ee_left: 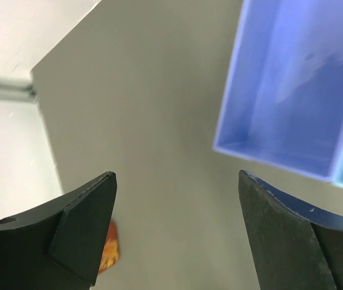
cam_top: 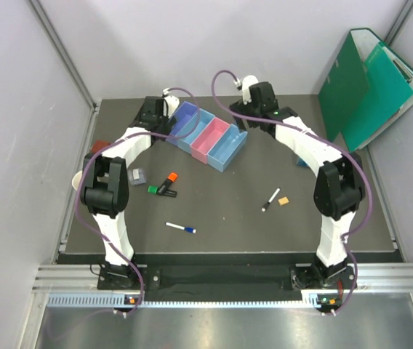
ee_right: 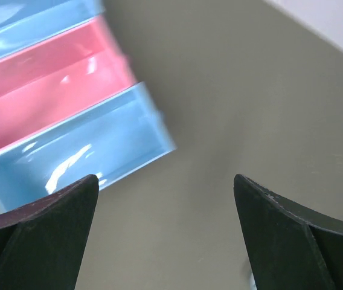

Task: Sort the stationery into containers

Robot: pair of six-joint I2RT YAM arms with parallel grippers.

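A row of four open boxes, dark blue (ee_left: 286, 90), light blue, pink (ee_right: 51, 96) and light blue (ee_right: 93, 145), sits at the back centre, looking empty. My left gripper is open above the grey table beside the dark blue box. My right gripper is open over bare table beside the end light blue box. Stationery lies loose: orange-capped marker (cam_top: 168, 181), green-capped marker (cam_top: 153, 189), blue-capped pen (cam_top: 180, 227), black-capped pen (cam_top: 271, 200), yellow block (cam_top: 283, 200), a clear small item (cam_top: 137, 176) at left.
Large green binders (cam_top: 366, 87) stand at the back right. An orange object (cam_top: 99, 146) and a beige item (cam_top: 77, 179) sit at the left edge, partly behind the left arm. The front middle of the table is mostly clear.
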